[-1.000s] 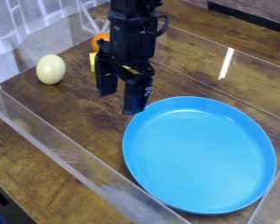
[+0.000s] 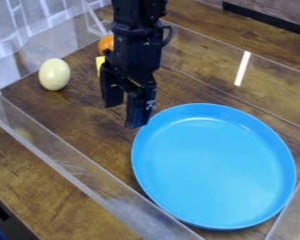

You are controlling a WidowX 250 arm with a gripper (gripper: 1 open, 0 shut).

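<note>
My black gripper (image 2: 127,101) hangs open over the wooden board, just up and left of a large blue plate (image 2: 213,167). Its arm rises to the top of the view and partly hides a yellow object (image 2: 100,64) and an orange object (image 2: 105,42) behind it. A pale egg-like object (image 2: 55,74) lies to the left.
Clear plastic walls run along the left and lower left. The board is bare below the egg and at the upper right, where a thin white strip (image 2: 243,68) lies.
My arm and gripper have shifted slightly to the left. The plate and other objects stay where they were.
</note>
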